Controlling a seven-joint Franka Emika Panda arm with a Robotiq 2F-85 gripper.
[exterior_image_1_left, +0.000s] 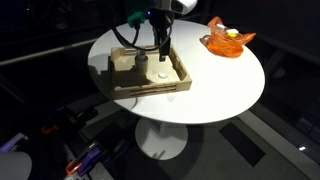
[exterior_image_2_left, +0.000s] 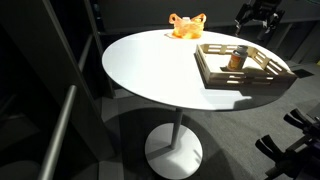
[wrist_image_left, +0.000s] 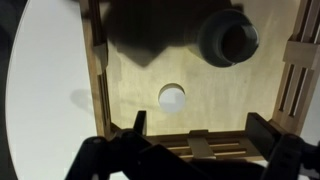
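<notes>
A shallow wooden crate (exterior_image_1_left: 150, 91) stands on the round white table; in the wrist view its slatted side (wrist_image_left: 98, 85) shows on the left. Inside are a small bottle (exterior_image_2_left: 237, 61) with an orange-brown label and a round white disc (wrist_image_left: 172, 98), perhaps a lid. Seen from above, the bottle (wrist_image_left: 228, 38) looks upright and open-topped, with the disc lying apart from it. My gripper is open above the crate, its fingers wide apart and nothing visible between them. In exterior view 2 the arm is partly cut off at the top right.
An orange plastic bag (exterior_image_1_left: 228, 42) with something yellow in it sits at the table's far side. Bare surface on the white table (exterior_image_2_left: 150, 65) lies between bag and crate. The crate's raised walls surround the bottle and disc.
</notes>
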